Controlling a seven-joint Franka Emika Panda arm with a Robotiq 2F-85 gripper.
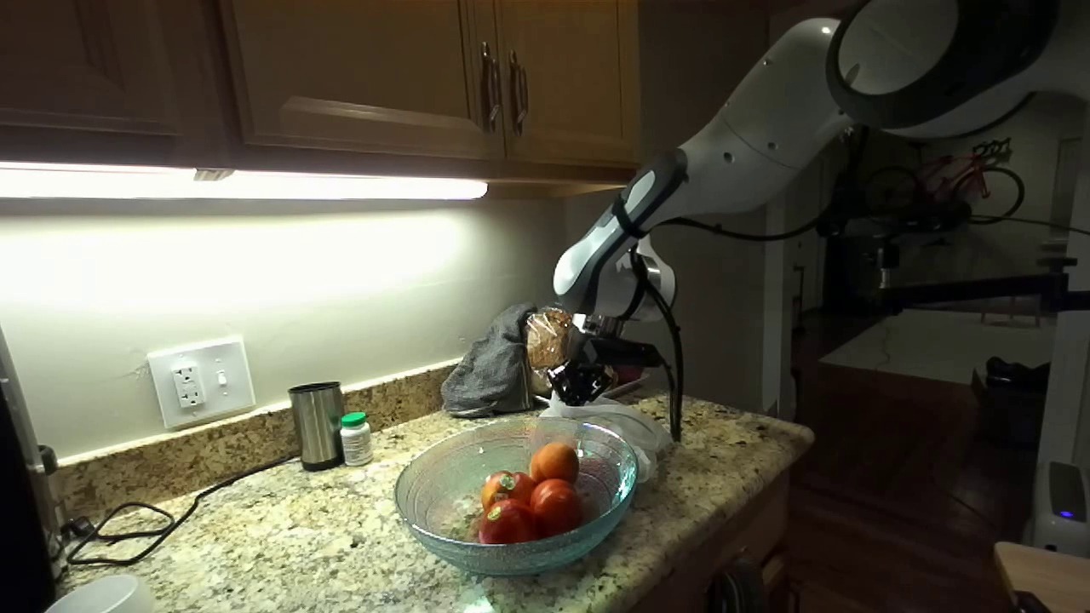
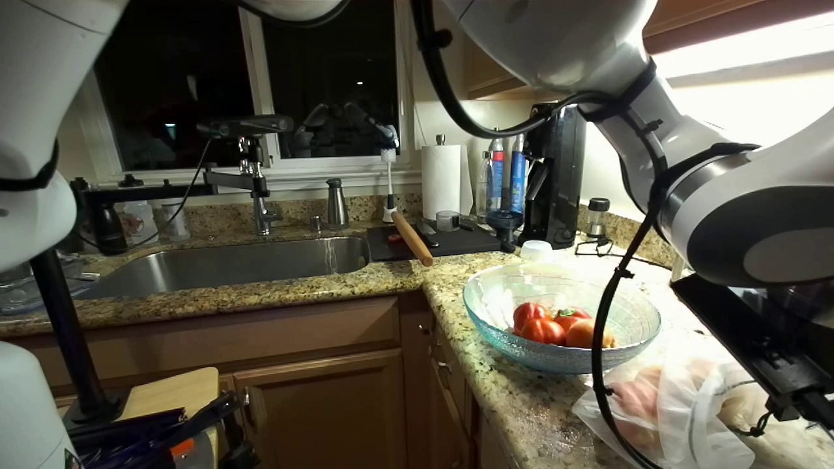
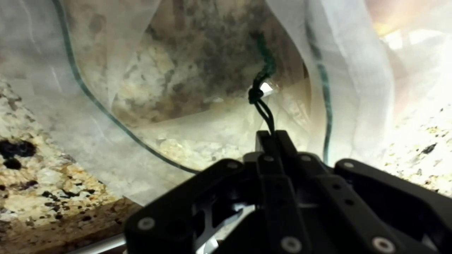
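Observation:
Behind the glass bowl, my gripper is shut on the dark drawstring (image 3: 263, 110), whose knotted loop runs up to the fingertips. The cord belongs to a sheer white bag (image 3: 351, 80) with green seams, lying spread out below the gripper. In the second exterior view the bag (image 2: 688, 414) shows reddish and pale round contents through its cloth. The first exterior view shows only part of the bag (image 1: 651, 434), as the bowl hides the rest. The clear bowl (image 1: 439, 531) holds several red-orange fruits (image 1: 507, 521).
A grey cloth (image 1: 493, 369) and a wrapped brown item (image 1: 547, 342) stand by the wall near the gripper. A steel tumbler (image 1: 318, 424) and a green-capped bottle (image 1: 355, 439) are farther left. Open counter (image 1: 276, 541) lies left of the bowl.

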